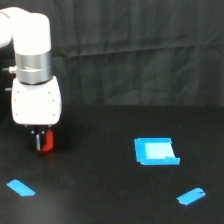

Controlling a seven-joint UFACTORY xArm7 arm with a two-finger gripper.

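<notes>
The white arm comes down from the top left, with my gripper point(43, 146) at its lower end near the dark tabletop. A small red object point(46, 141) shows at the fingers, partly covered by their dark shapes. The view is too small to tell whether the fingers are pressed on it or only around it. Whether the red object touches the table is also unclear.
A white square with a blue taped border point(140, 151) lies right of centre. Blue tape strips mark the front left point(20, 188) and front right point(191, 196). A dark curtain point(140, 50) hangs behind; the middle of the table is clear.
</notes>
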